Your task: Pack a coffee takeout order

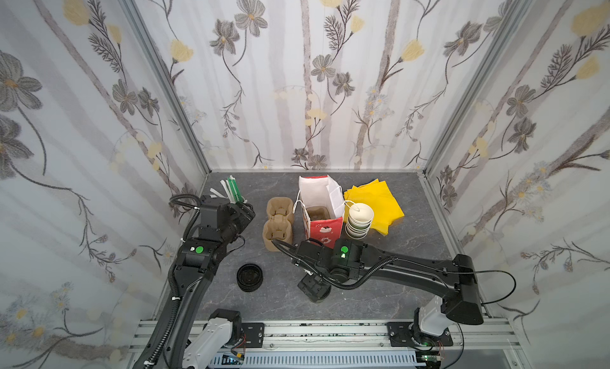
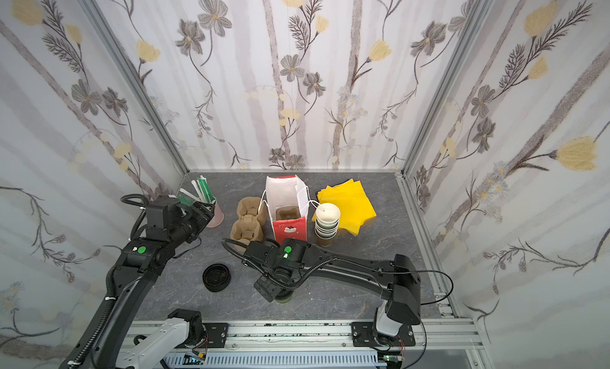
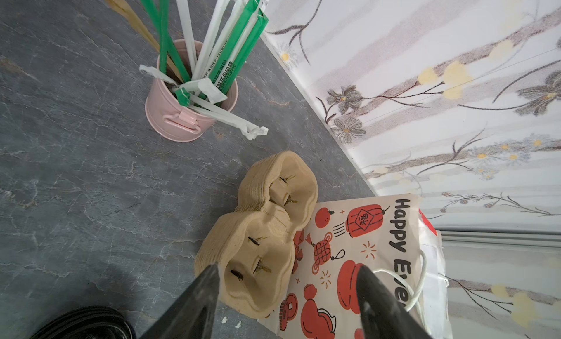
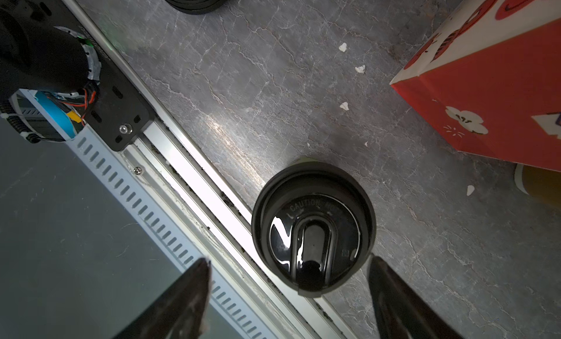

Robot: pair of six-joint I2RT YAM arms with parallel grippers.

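A lidded cup (image 4: 312, 228) stands near the table's front edge, directly under my open right gripper, between its fingers in the right wrist view. My left gripper is open, above the table near the pink bucket of straws (image 3: 178, 120) and the cardboard cup carrier (image 3: 245, 269). The red and white paper bag (image 2: 289, 229) stands open in the middle, something brown inside it. Right of it is a stack of white cups (image 2: 327, 219), with yellow napkins (image 2: 352, 200) behind.
Black lids (image 2: 216, 276) lie stacked at the front left. The bare table (image 1: 394, 273) at front right is partly under my right arm. Walls close the back and sides; a metal rail runs along the front.
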